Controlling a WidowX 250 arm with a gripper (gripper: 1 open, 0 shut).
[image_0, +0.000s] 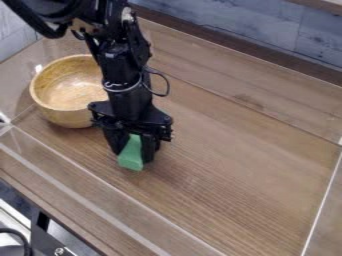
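My black gripper is low over the wooden table in the middle-left of the view, shut on a green object that shows below and between its fingers. The object's upper part is hidden by the gripper, so its full shape is unclear.
A round tan bowl sits to the upper left, just beside the arm. The wooden table is clear to the right and in front. A blue-grey wooden surface runs along the top right.
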